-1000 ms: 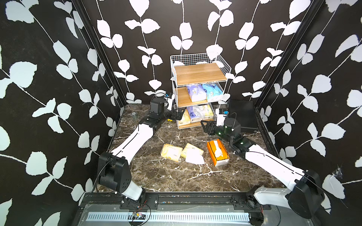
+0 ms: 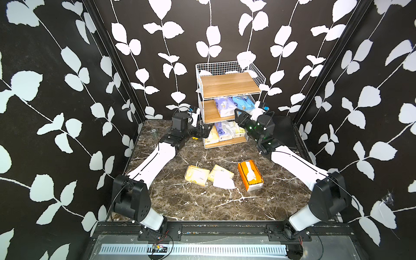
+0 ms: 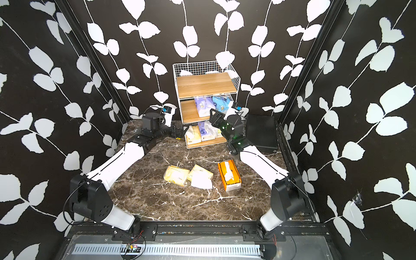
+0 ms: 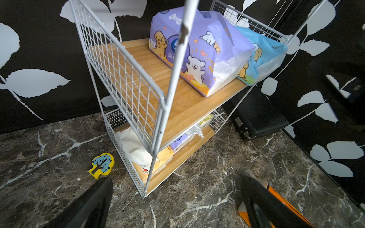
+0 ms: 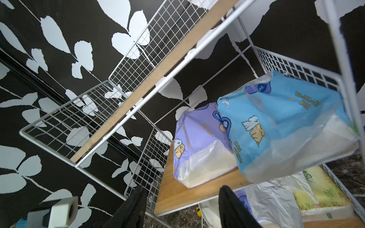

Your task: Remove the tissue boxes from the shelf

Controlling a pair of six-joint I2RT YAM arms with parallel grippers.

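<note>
A purple tissue pack and a blue tissue pack sit side by side on the middle tier of the white wire shelf. Below them the bottom tier holds several more packs, among them a yellow one. My right gripper stands open in front of the middle tier, its fingers empty and just short of the two packs. At the shelf's left front, my left gripper is open too, holding nothing. The top tier is bare.
On the counter in front lie two yellowish packs, one left of the other, and an orange tissue box. A black case stands right of the shelf. A tree-shaped piece lies left of it.
My right arm has swung up and forward, bringing its gripper from low before the bottom tier to the middle tier. The left arm and the packs look unmoved.
</note>
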